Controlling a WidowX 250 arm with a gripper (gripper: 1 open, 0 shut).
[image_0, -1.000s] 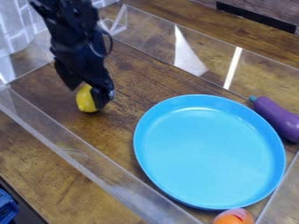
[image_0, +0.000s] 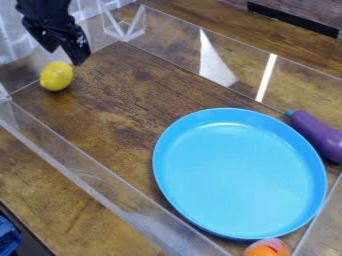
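Observation:
A yellow lemon-like object (image_0: 56, 76) lies on the wooden surface at the upper left, beside the clear wall. Just above it, my dark gripper (image_0: 58, 47) hangs open at the top left edge of the view, with nothing visible between its fingers. The lemon sits apart below the fingers.
A large blue plate (image_0: 238, 172) fills the lower right. A purple eggplant (image_0: 315, 135) lies at the right, and an orange object (image_0: 266, 249) at the bottom right. Clear walls border the surface. The middle is bare wood.
My gripper has moved up and left, away from over the middle-left. The yellow object has shifted left and up from where it was.

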